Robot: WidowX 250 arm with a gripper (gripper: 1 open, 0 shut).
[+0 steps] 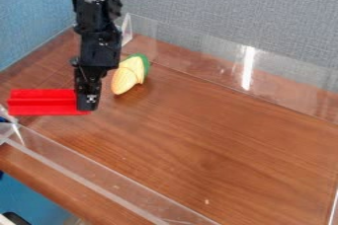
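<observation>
My black gripper (89, 96) reaches down at the left side of the wooden tray and is shut on the end of a red block-like object (42, 102), which extends leftward to the tray's clear left wall. Its fingertips are partly hard to make out against the object.
A yellow and green object (129, 74) lies just behind and right of the gripper. Clear walls (247, 66) edge the wooden floor (218, 145). The middle and right of the floor are empty.
</observation>
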